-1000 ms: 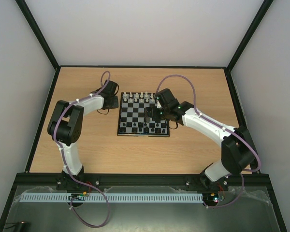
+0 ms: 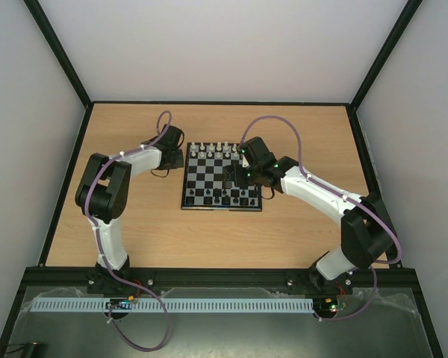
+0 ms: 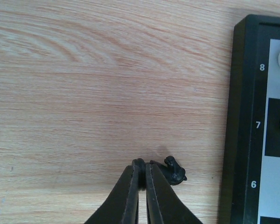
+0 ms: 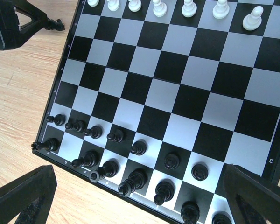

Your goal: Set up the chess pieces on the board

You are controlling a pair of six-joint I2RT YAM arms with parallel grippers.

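Observation:
The chessboard (image 2: 209,179) holds white pieces (image 4: 252,18) along the far side and black pieces (image 4: 138,148) along the near side. My left gripper is shut, low over the wood beside the board's left edge, at a black piece (image 3: 172,171) lying on its side; whether its fingers grip it is hard to tell. My right gripper is open above the board's right part, over the black rows, with its fingers at the bottom corners of the right wrist view.
Bare table (image 2: 209,239) surrounds the board in front and at the sides, except for the black piece lying by its left edge. Both arms reach inward from the front corners, and the dark frame (image 2: 216,102) borders the table.
The left arm has shifted very slightly since about a second ago. The right arm and the board look unchanged.

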